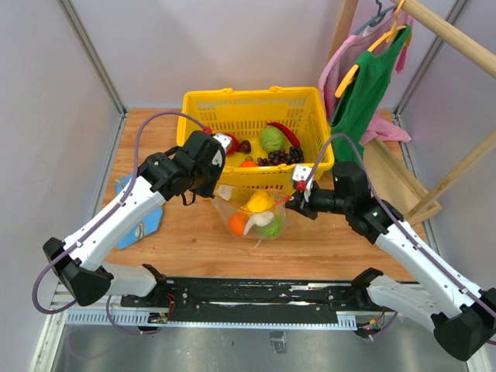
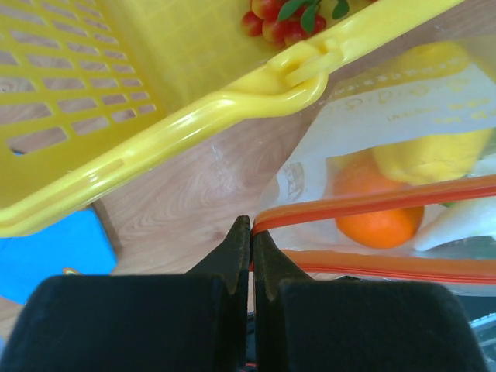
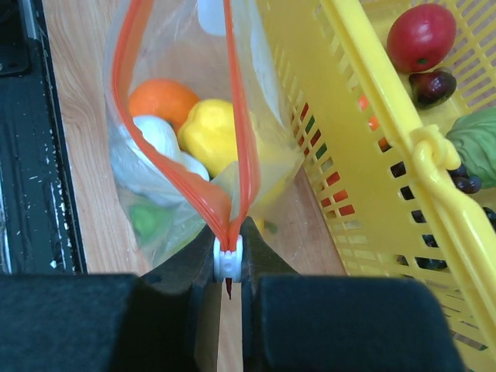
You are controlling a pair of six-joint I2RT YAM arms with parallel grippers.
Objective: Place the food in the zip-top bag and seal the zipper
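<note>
The clear zip top bag [image 1: 252,211] hangs between my grippers, its orange-edged mouth gaping. Inside lie an orange fruit [image 3: 164,101], a yellow food piece [image 3: 211,136], a white piece [image 3: 157,138] and something green [image 3: 149,220]. My left gripper is shut at one end of the mouth, where the orange zipper strip [image 2: 372,203] runs into its fingertips; the film between them is too thin to show clearly. At the other end, my right gripper is shut on the white zipper slider [image 3: 228,260], where both strips meet.
Right behind the bag stands a yellow basket [image 1: 259,179] with produce in it. A blue cloth-like item [image 1: 142,225] lies at the left. Clothes, including a green top [image 1: 367,93], hang on a wooden rack at the right. Wood table in front is bare.
</note>
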